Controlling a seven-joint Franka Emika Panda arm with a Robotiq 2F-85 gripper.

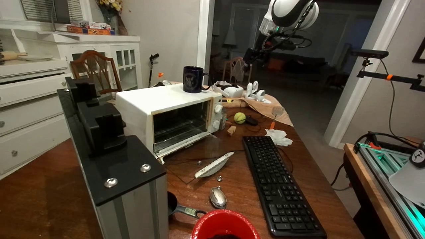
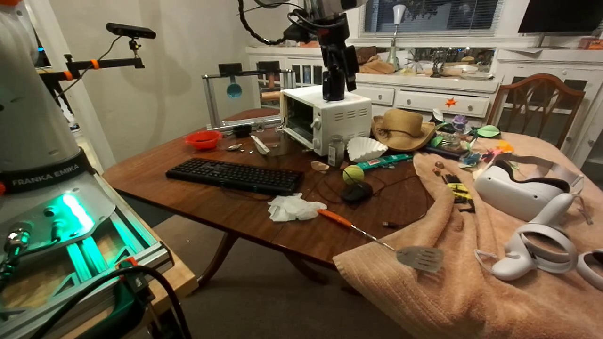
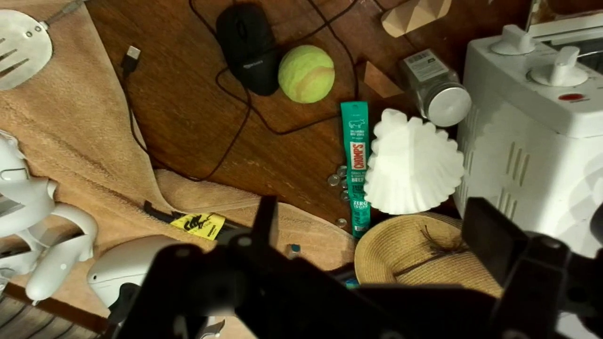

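Note:
My gripper is open and nothing sits between its fingers. In the wrist view it hangs over the towel edge and the straw hat (image 3: 407, 248), with the teal snack stick (image 3: 357, 169) and white paper filter (image 3: 415, 164) just beyond. A dark blue mug (image 1: 193, 79) stands upright on the white toaster oven (image 1: 159, 97), and my gripper (image 1: 251, 59) is up and to its right in the first exterior view. In the second exterior view the gripper (image 2: 340, 84) overlaps the oven top, and I cannot make out the mug there.
A tennis ball (image 3: 306, 74), a black mouse (image 3: 247, 48) and a glass jar (image 3: 435, 87) lie near the oven. Cables cross the table. A keyboard (image 2: 234, 176), a spatula (image 2: 418, 258) and a headset (image 2: 520, 189) occupy other parts of it.

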